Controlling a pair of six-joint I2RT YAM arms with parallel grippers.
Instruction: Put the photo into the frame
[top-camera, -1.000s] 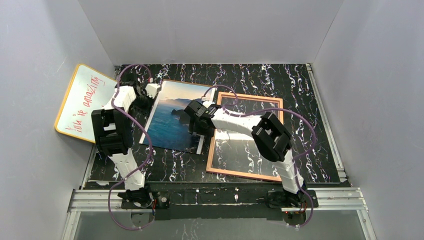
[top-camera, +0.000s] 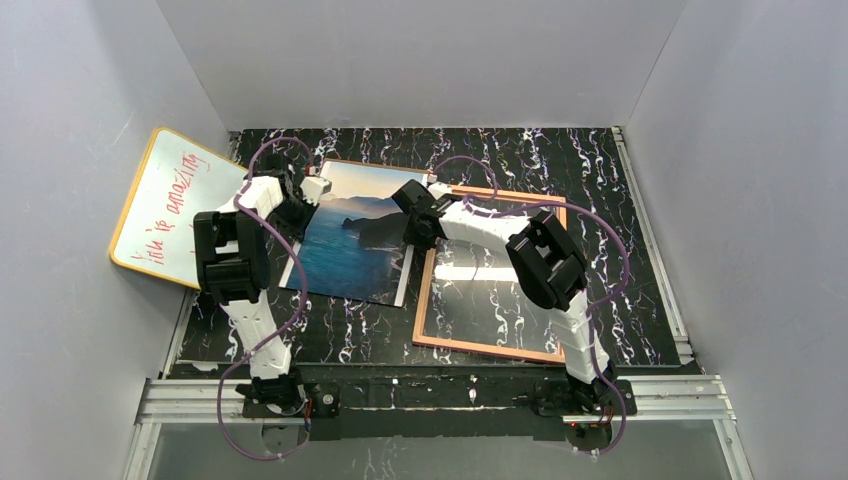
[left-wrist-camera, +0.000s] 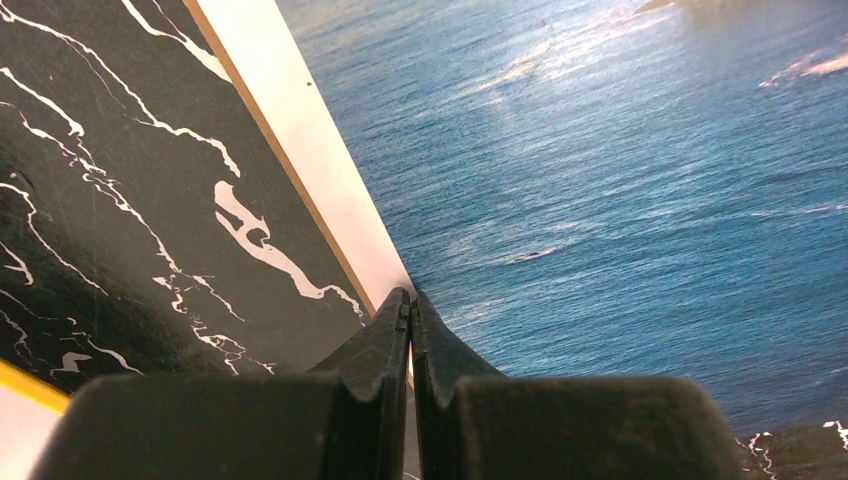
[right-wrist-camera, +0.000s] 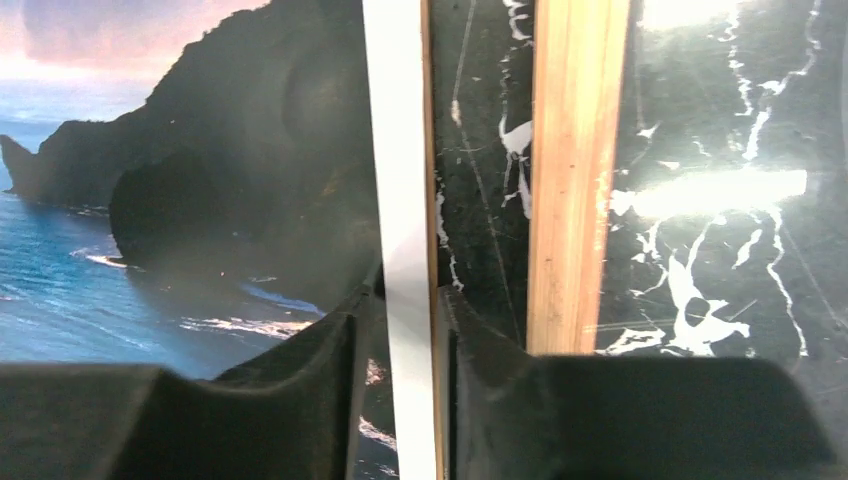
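Observation:
The photo (top-camera: 345, 262), a seascape print with white side borders on a thin board, lies flat left of centre on the table. The wooden frame (top-camera: 425, 300) is to its right, with a narrow strip of table between them. At the photo's left border, my left gripper is shut, its tips meeting over the white strip; whether the edge is pinched cannot be told. My right gripper stands part open over the right border (right-wrist-camera: 402, 160), one finger on each side of that strip. Both arms hide parts of the photo and frame in the top view.
A whiteboard (top-camera: 175, 215) with red writing leans at the left, close to the left arm. The dark marble table (top-camera: 610, 290) is bare right of the frame and along the back. Purple cables loop over both arms.
My right gripper has shifted right, from over the photo to its right border. My left gripper has moved slightly right and toward the front along the left edge. Photo and frame look unmoved.

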